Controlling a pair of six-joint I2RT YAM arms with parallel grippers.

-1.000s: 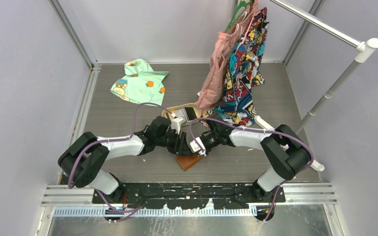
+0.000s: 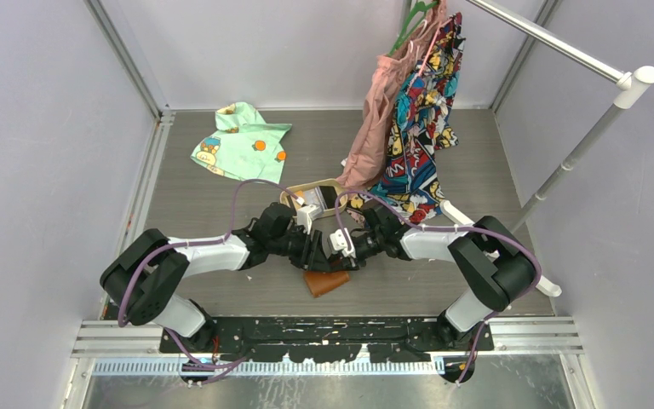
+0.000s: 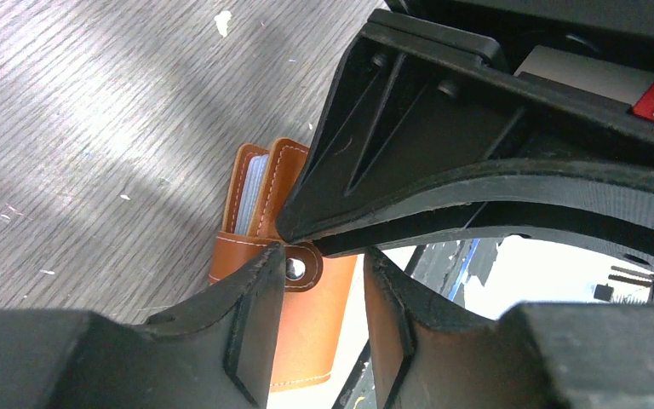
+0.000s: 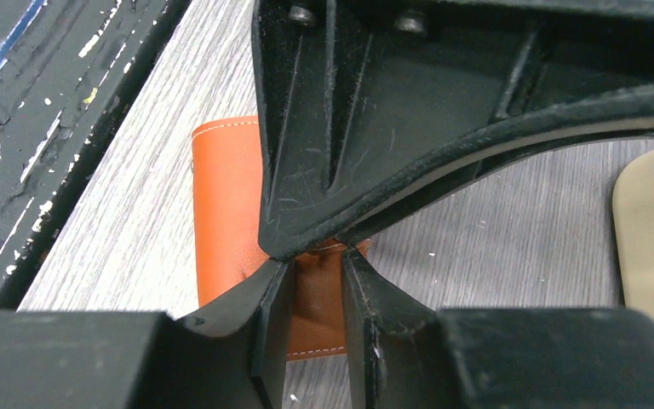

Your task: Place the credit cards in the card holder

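The orange-brown card holder [image 2: 328, 283] is under both grippers near the front of the table. In the left wrist view, the holder [image 3: 315, 332] has a strap closed by a snap button [image 3: 295, 268], with pale layered edges [image 3: 252, 192] in its end; whether these are cards or sleeves I cannot tell. My left gripper is part open, its fingertips either side of the strap area. My right gripper is shut on the card holder [image 4: 319, 311], whose leather shows between the fingers. A black finger of the other gripper covers part of each wrist view.
Behind the grippers, a beige tray [image 2: 283, 201] holds a white item and a black item. A green printed cloth [image 2: 251, 145] lies at the back left, and hanging clothes [image 2: 409, 128] reach down beside the tray. Bare table lies to the left.
My right gripper has turned and its fingertips have shifted slightly toward the front edge. The card holder has turned a little, while the left arm looks almost still.
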